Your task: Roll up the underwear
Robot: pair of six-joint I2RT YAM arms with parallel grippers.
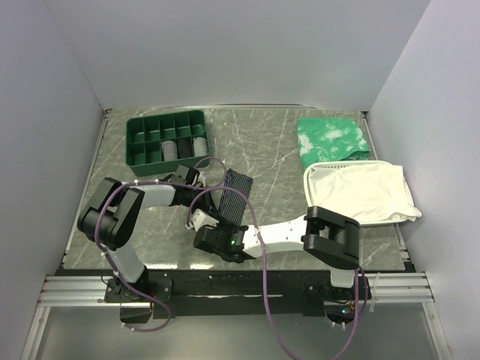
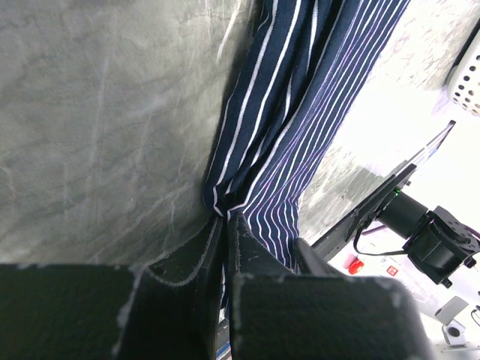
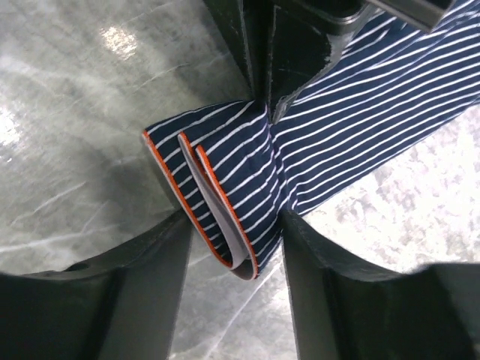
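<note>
Navy underwear with white stripes [image 1: 236, 195] lies as a narrow folded strip on the grey table, running away from the arms. In the left wrist view, my left gripper is shut on a pinch of the striped cloth [image 2: 289, 112]. The near end, with orange-edged layers [image 3: 214, 184], is partly folded in the right wrist view. Around that end my right gripper stands partly open, its fingers [image 3: 169, 244] apart on either side of the fold. The arms hide the near end from above.
A green divided box [image 1: 166, 137] holding several rolled pieces stands at the back left. On the right are a white basket [image 1: 309, 184] with white cloth and a folded green cloth [image 1: 330, 139]. Bare table [image 1: 274, 157] lies between.
</note>
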